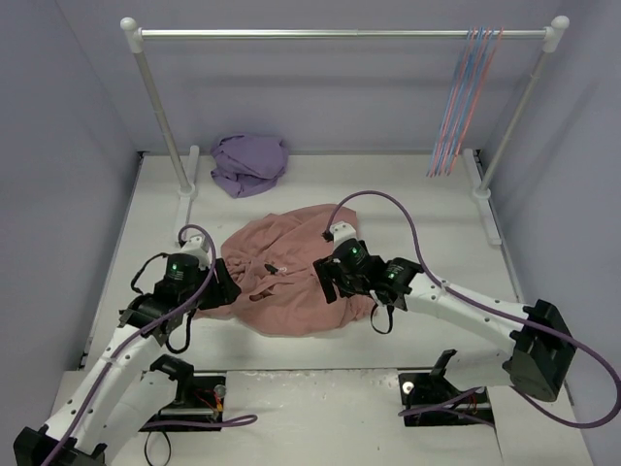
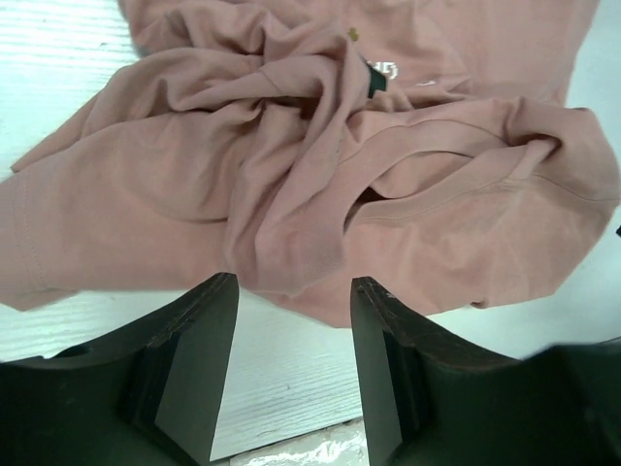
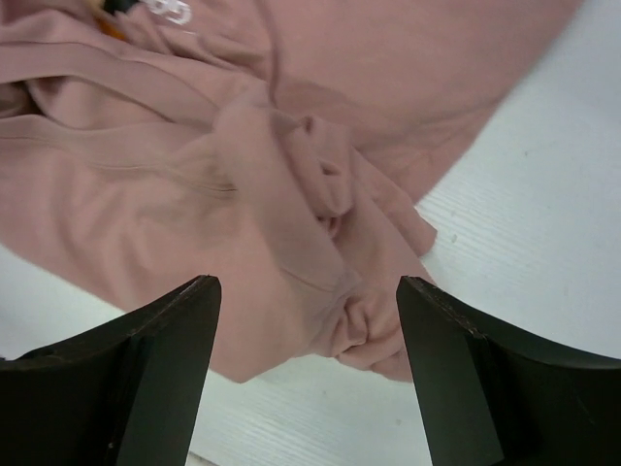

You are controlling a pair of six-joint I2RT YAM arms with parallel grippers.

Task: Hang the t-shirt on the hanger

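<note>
The pink t shirt [image 1: 291, 311] lies crumpled on the white table in the middle, in folds. My left gripper [image 1: 223, 286] hovers over its left side, open, with folds below its fingertips in the left wrist view. My right gripper [image 1: 325, 277] is open over the right part of the shirt, with nothing held between its fingers. Several thin blue and pink hangers [image 1: 456, 102] hang at the right end of the white rail [image 1: 320, 34].
A purple cloth [image 1: 247, 165] lies at the back left beside the rail's left foot [image 1: 186, 199]. The table is bare to the right and left of the shirt. Walls enclose the back and sides.
</note>
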